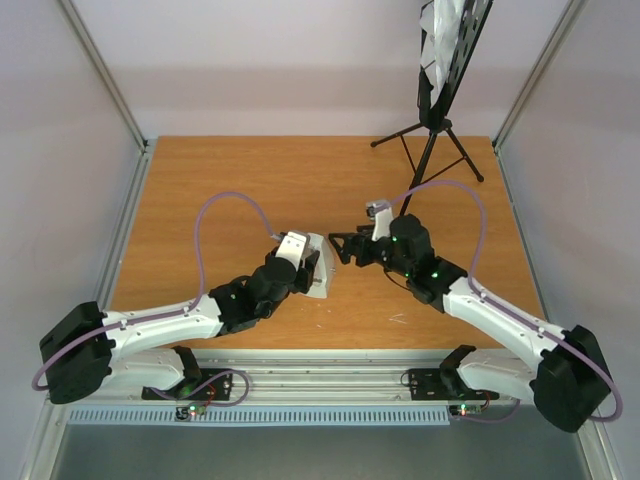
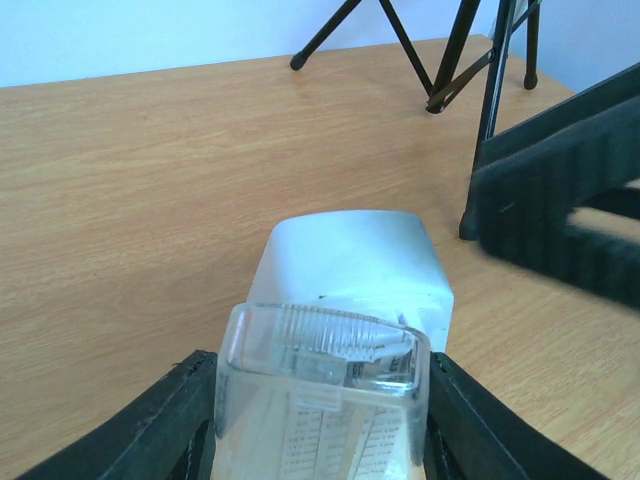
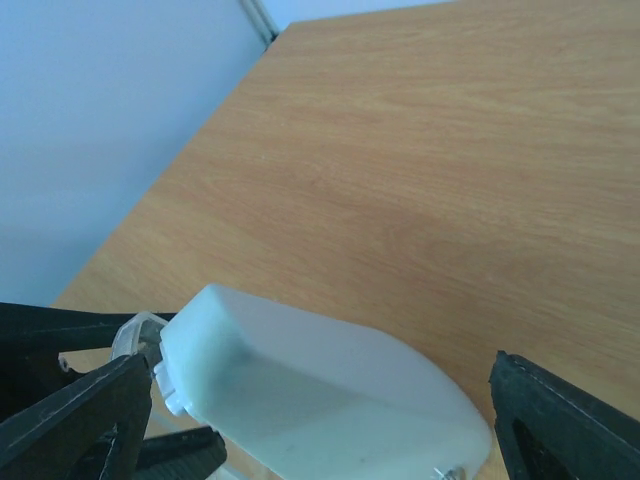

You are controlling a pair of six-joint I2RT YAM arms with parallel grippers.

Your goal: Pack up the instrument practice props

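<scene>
A white, round-cornered case [image 1: 321,265] with a clear plastic end piece [image 2: 320,375] is near the table's middle. My left gripper [image 1: 309,262] is shut on the case by that clear end; printed text shows through it in the left wrist view. In the right wrist view the white body [image 3: 330,390] slants across the lower middle, the left arm's black fingers [image 3: 180,455] at its clear end. Just right of the case, my right gripper [image 1: 345,248] stands open, fingers [image 3: 555,420] wide apart and gripping nothing. The case's underside is hidden.
A black music stand [image 1: 430,122] bearing white sheets rises at the table's back right, its tripod legs on the wooden table [image 1: 260,165]. Open tabletop lies behind and to the left. The two grippers are close together.
</scene>
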